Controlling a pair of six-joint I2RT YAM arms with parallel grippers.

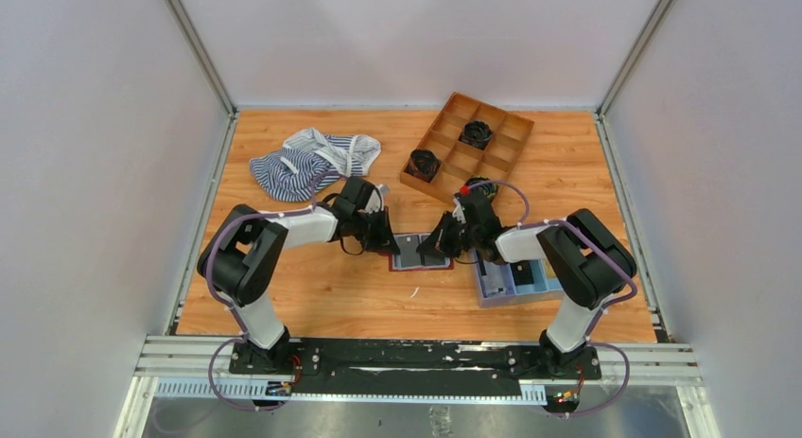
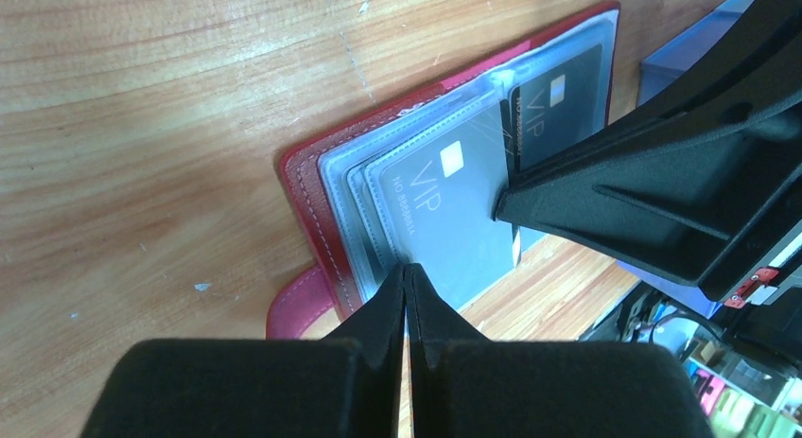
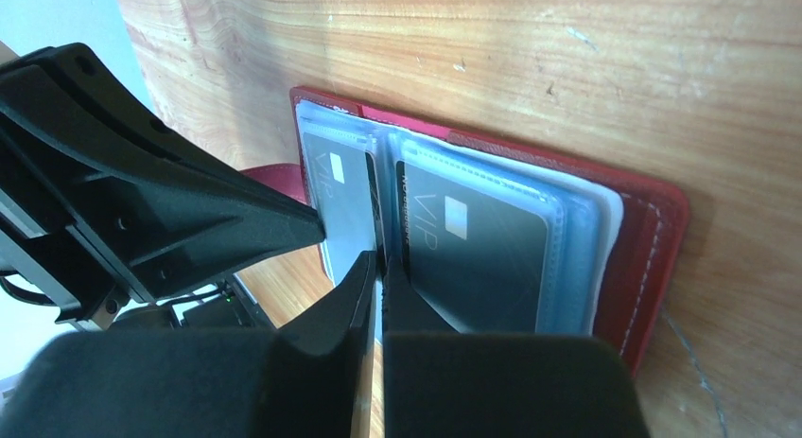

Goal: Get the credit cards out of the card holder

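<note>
The red card holder lies unfolded on the table, its clear sleeves facing up. Grey VIP cards sit in both halves: one card on the left and a darker card on the right. Over the left half's lower edge, my left gripper is shut with nothing between its fingers; that card is outside them. My right gripper has its fingertips close together at the black strip near the middle fold. Whether a card edge or sleeve is pinched there is unclear. From above, both grippers partly cover the holder.
Just right of the holder stands a pale blue divided box, partly under the right arm. A wooden compartment tray lies behind, and a striped cloth at back left. Bare table shows in front.
</note>
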